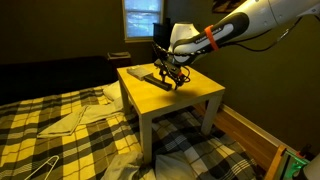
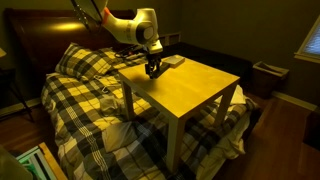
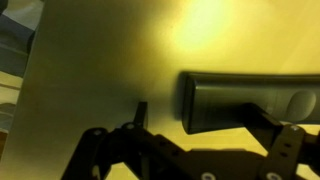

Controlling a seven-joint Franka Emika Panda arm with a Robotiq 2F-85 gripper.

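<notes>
A dark, long object with a rounded button-like spot lies on the pale wooden table in the wrist view, running off the right edge. My gripper stands open just over it. The left finger is over bare table beside the object's near end, while the right finger overlaps the object in view. Whether either finger touches it I cannot tell. In exterior view 1 the dark object shows on the table, close by the gripper. The second exterior view has the gripper low above the tabletop.
The square table is mostly bare towards its front. A pale flat item lies near its back edge. A bed with a checked blanket stands under the table, with pale cloths on it.
</notes>
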